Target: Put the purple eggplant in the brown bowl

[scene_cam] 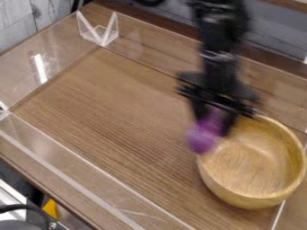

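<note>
Blurred by motion, the purple eggplant (206, 137) hangs below the black arm at the left rim of the brown bowl (249, 197). My gripper (214, 115) is shut on the eggplant, though its fingers are too smeared to make out separately. The bowl stands on the wooden table at the lower right, and its inside looks empty. Whether the eggplant is over the rim or just beside it is hard to tell.
A small clear wire-like holder (99, 29) stands at the far left of the table. The wooden tabletop (102, 108) is otherwise bare across the middle and left. A wall runs along the back, and black cables lie at the lower left.
</note>
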